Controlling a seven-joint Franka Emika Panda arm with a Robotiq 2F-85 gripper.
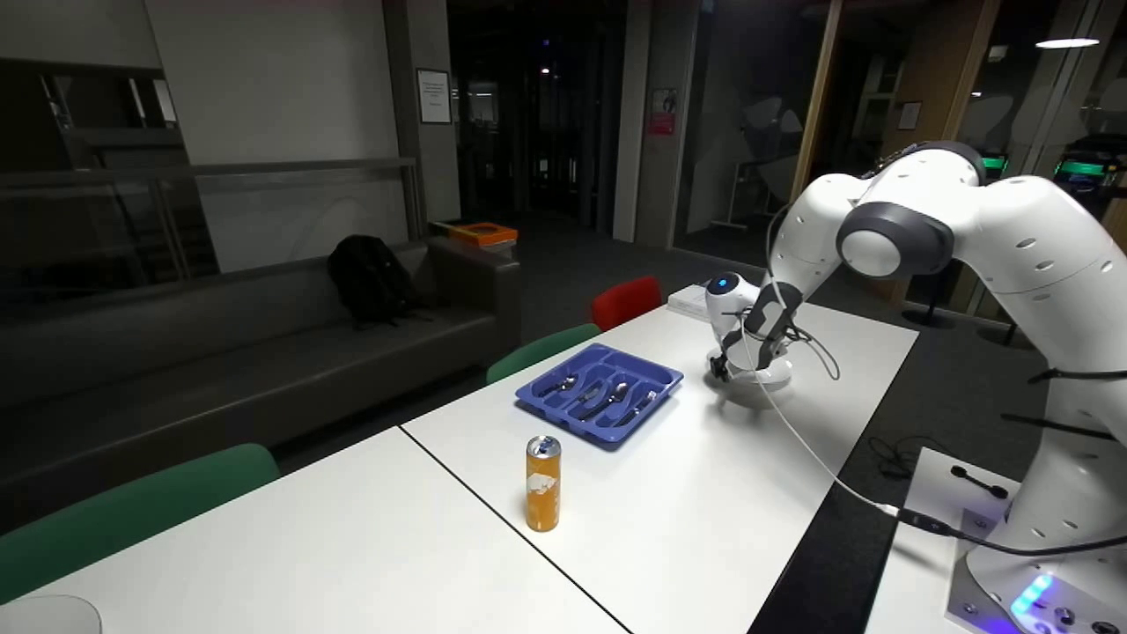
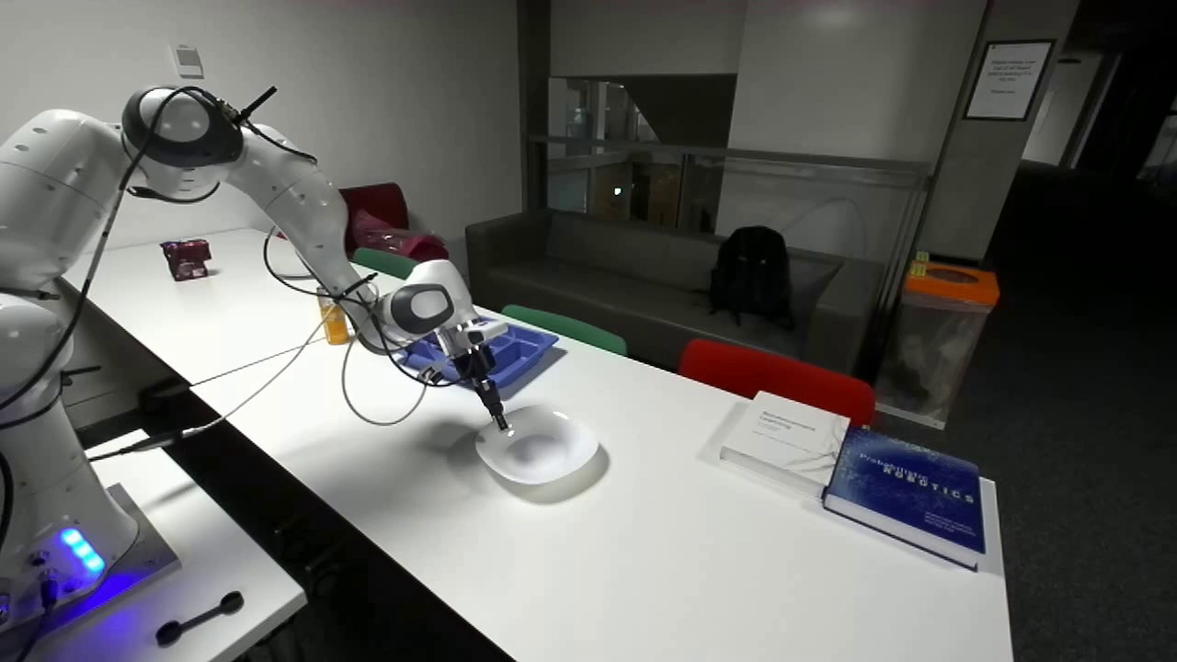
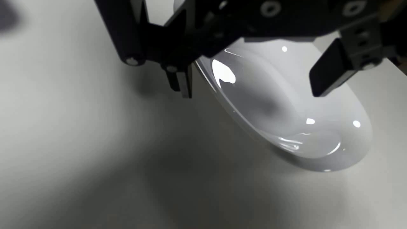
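Observation:
A shiny white dish with a wide rim sits on the table. In the wrist view the dish runs below the fingers, its near edge passing between the spread fingers. My gripper is open and nothing is pinched in it. One finger is just outside the dish's edge, the other appears over its inside. From the second exterior view, the gripper's tips come down at the rim nearest the arm; whether they touch it I cannot tell. The first exterior view has the dish partly hidden behind the hand.
A blue cutlery tray holding several utensils stands close to the hand. Beyond it is an orange can. Two books, one white and one blue, lie at the table's far end. Bare table surrounds the dish's front side.

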